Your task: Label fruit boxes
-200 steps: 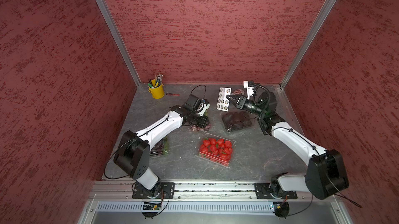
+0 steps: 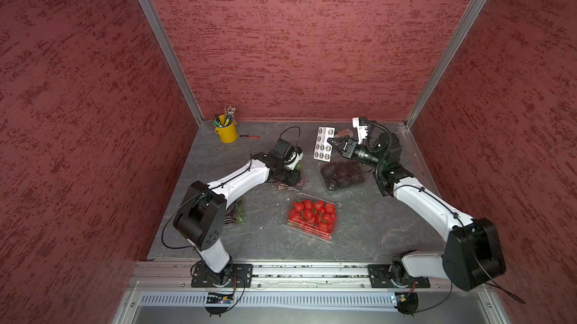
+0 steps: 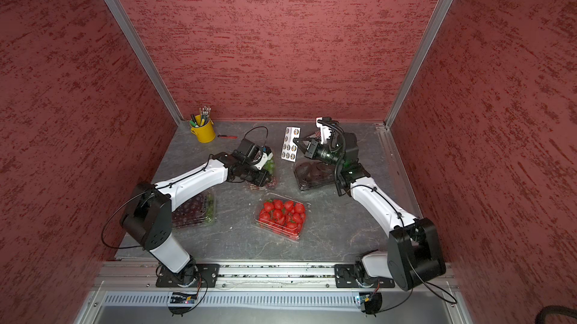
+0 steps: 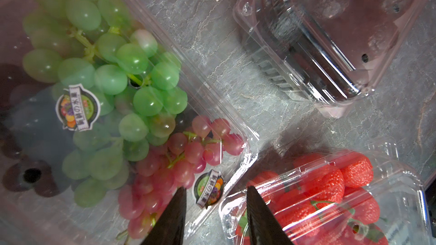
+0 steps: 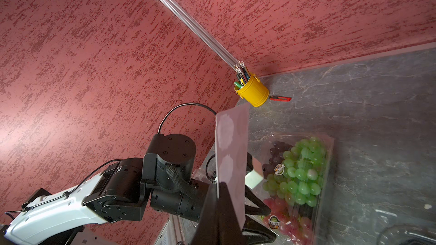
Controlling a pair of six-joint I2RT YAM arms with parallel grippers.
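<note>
My right gripper is shut on an upright white sheet of round stickers (image 2: 322, 151), seen from its pale back (image 5: 231, 154) in the right wrist view. Over the grape box (image 4: 218, 104), my left gripper stands open, with nothing visible between its fingers. Two round fruit labels show on that clear box: one label (image 4: 78, 107) over the green grapes, another label (image 4: 209, 188) at the pink-grape corner near the left fingertips. The strawberry box (image 2: 312, 218) sits toward the front. A box of dark round fruit (image 2: 342, 175) lies below the right gripper.
Another clear box of dark grapes (image 3: 193, 210) is partly covered by the left arm. At the back left stands a yellow bucket of pens (image 2: 226, 130), with a red cutter (image 2: 250, 136) beside it. Bare table shows at front right.
My left gripper has shifted slightly down. The right arm and its sticker sheet have hardly moved; the boxes are where they were.
</note>
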